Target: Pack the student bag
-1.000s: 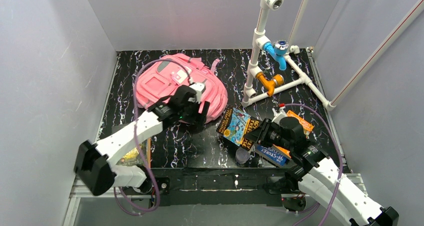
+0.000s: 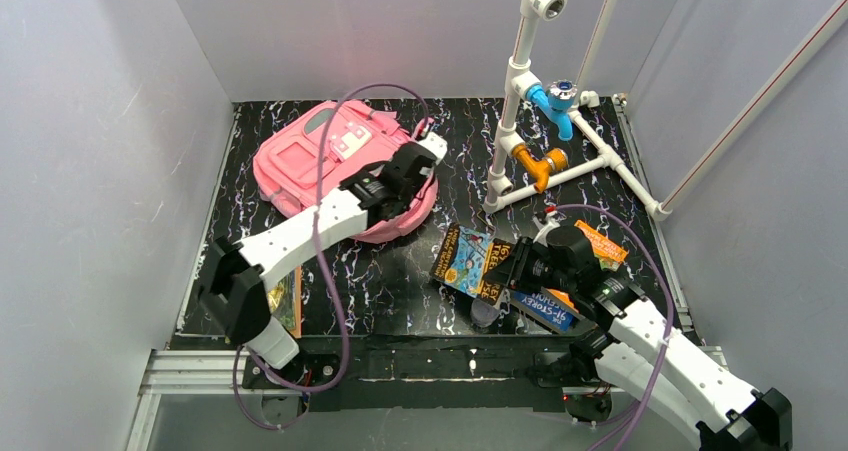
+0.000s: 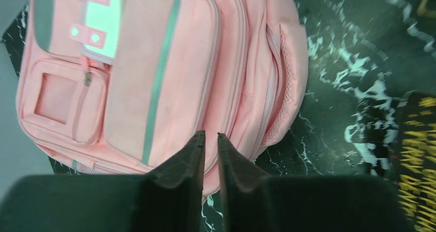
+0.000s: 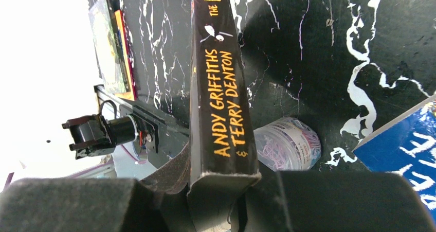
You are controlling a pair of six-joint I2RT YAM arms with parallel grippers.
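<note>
The pink backpack (image 2: 310, 161) lies on the left of the dark table, seen from close above in the left wrist view, pocket (image 3: 154, 77) facing up. My left gripper hangs over it, fingers nearly closed at the bag's right side; whether fabric is between them is unclear. My right gripper is shut on a black comic book (image 2: 470, 256), whose spine (image 4: 221, 88) fills the middle of the right wrist view. A clear tub (image 4: 285, 144) of small items sits beside it, with a blue book (image 4: 398, 139) to the right.
More books (image 4: 105, 41) lie at the front left, partly under my left arm. An orange book (image 2: 600, 241) lies under my right arm. A white pipe frame (image 2: 570, 176) with blue and orange taps stands at the back right.
My left arm has moved right and toward the back over the backpack. The backpack shifted slightly left. My right gripper and its book barely moved.
</note>
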